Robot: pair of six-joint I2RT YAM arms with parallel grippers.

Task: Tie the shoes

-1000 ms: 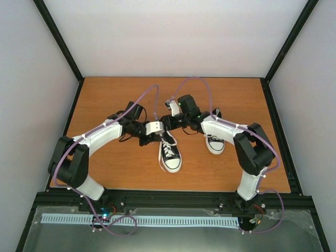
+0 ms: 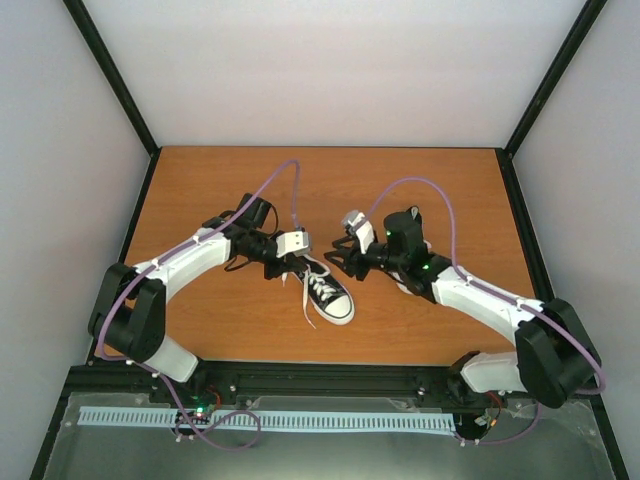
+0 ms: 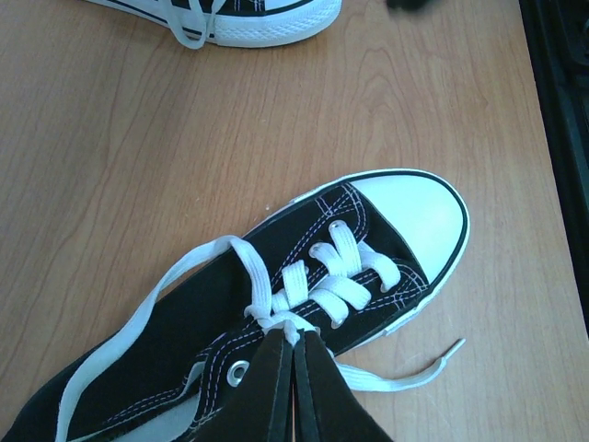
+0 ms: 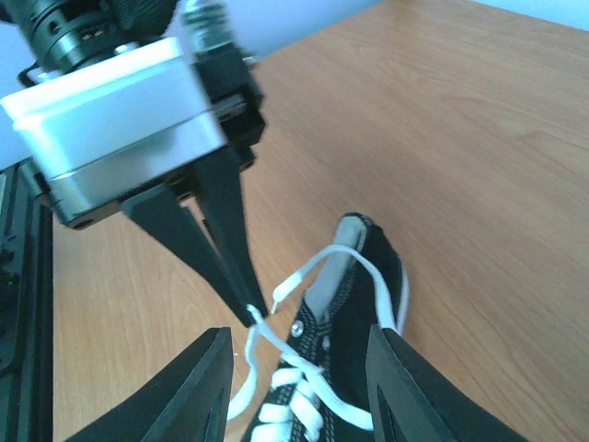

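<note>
A black shoe with white laces [image 3: 317,249] lies on the table with its toe towards the front. My left gripper is shut on a white lace [image 4: 294,355], pinched at the fingertips above the shoe's tongue. One loose lace end [image 3: 405,382] trails past the shoe's side; another lace [image 3: 138,322] loops over its opening. Just right of this shoe, my right gripper [image 2: 335,257] stands open, nothing between its fingers. The second shoe [image 3: 267,23] shows only partly in the left wrist view; the right arm hides most of it from above.
Bare wooden table [image 2: 230,325] surrounds the shoes at the front and back. The two grippers are close to each other, only the left one over the first shoe. Dark frame bars [image 2: 330,377] edge the table.
My right gripper has drawn back to the right and slightly forward, away from the left one. The first shoe's toe now points a little more to the right than it did a second ago. The left arm has stayed nearly still.
</note>
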